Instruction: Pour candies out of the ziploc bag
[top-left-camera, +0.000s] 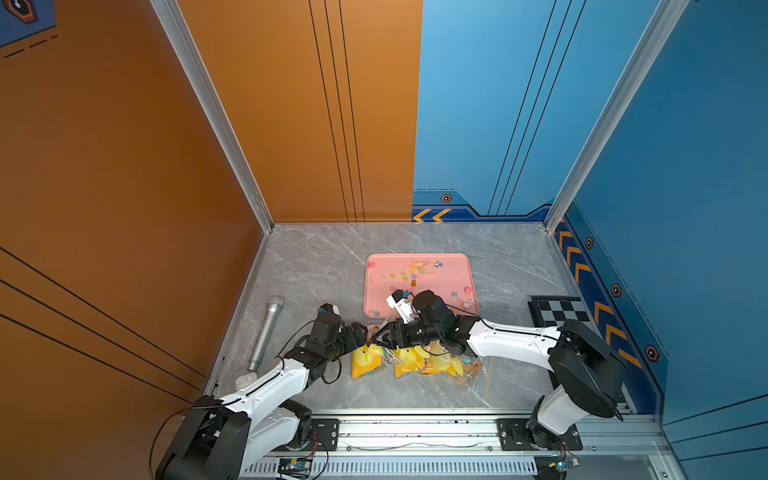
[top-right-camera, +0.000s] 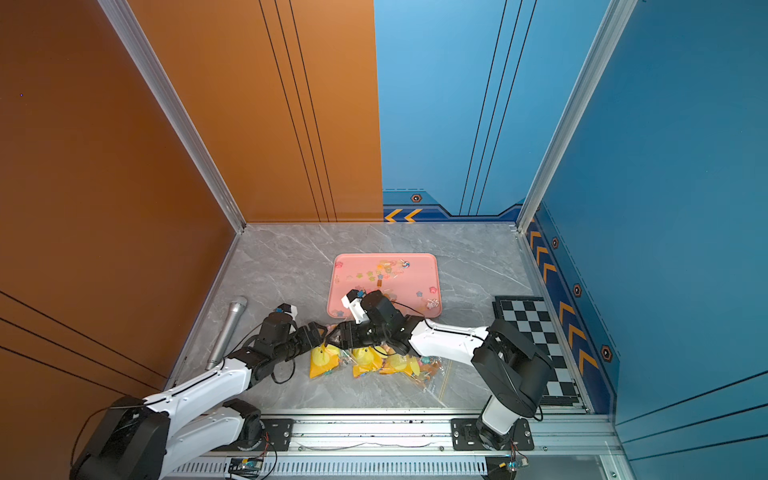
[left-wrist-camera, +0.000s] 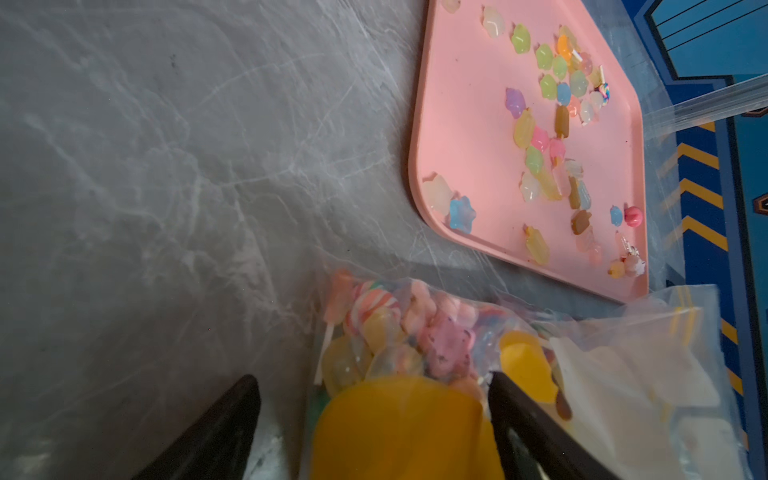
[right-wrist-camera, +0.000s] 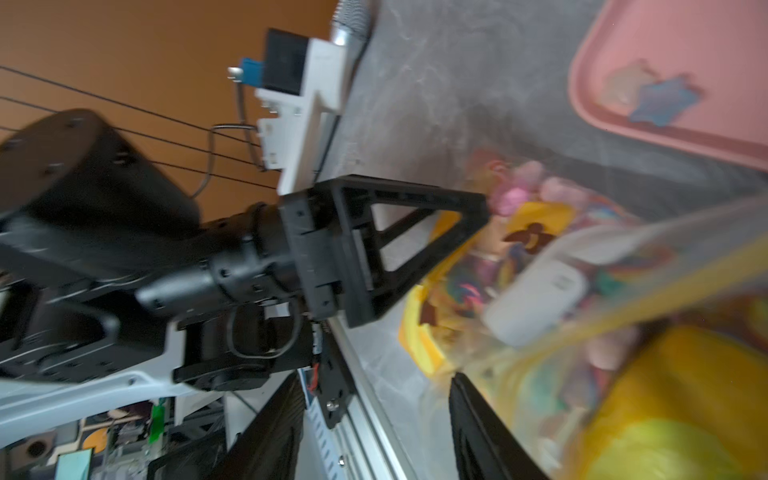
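Several clear ziploc bags with yellow prints lie in a row at the front of the table. The leftmost bag is under both grippers; its candies show through the plastic. My left gripper stands part open over this bag's left part, its yellow print visible between the fingers. My right gripper is also part open, low beside the bags, close to the left gripper's tips. No bag edge is clearly pinched in either one. A pink tray behind the bags carries scattered candies.
A grey microphone lies at the left. At the right is a black-and-white checkered board, partly behind the right arm. Bare grey table lies left of the tray.
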